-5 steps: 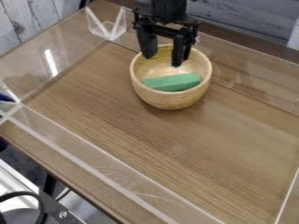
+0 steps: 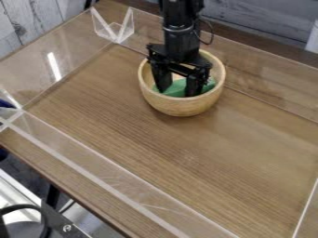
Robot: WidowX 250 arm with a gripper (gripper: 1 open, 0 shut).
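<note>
A wooden bowl stands on the table toward the upper middle, with a green object inside it. My black gripper is down inside the bowl, open, its fingers over and around the green object and partly hiding it. Whether the fingertips touch it I cannot tell.
The wooden table is mostly clear in front, left and right of the bowl. Clear plastic panels stand along the left edge and at the upper left. A dark cable shows at the lower left corner.
My gripper has come down from above the back of the bowl into it, over the green object. The bowl has stayed about where it was.
</note>
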